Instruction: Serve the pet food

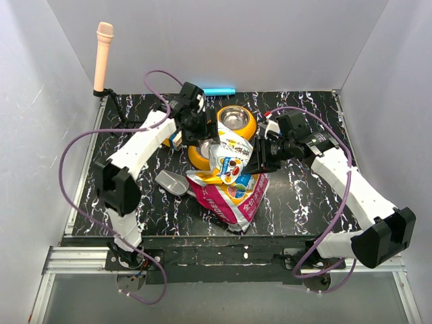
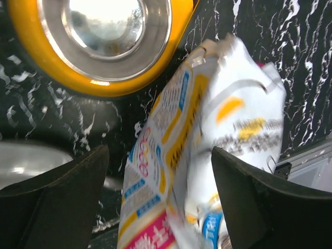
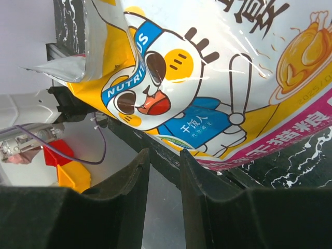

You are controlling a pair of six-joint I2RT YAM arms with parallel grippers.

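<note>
The pink, white and yellow pet food bag (image 1: 233, 196) lies slumped on the black marbled table, its printed white upper part toward the back. Behind it stands the orange double bowl (image 1: 252, 128); its far steel bowl looks empty, while the nearer one is partly covered by my left gripper and the bag. My left gripper (image 1: 202, 138) hovers above the nearer bowl, its fingers (image 2: 85, 168) spread apart, the bag's top blurred below. At the bag's right, my right gripper has a gap between its fingers with nothing held. The grey scoop (image 1: 173, 182) lies left of the bag.
A light blue cylinder (image 1: 219, 92) lies at the back wall. On a black stand at the back left is a peach microphone-shaped object (image 1: 103, 54). Bare table (image 1: 297, 206) extends to the right and front right.
</note>
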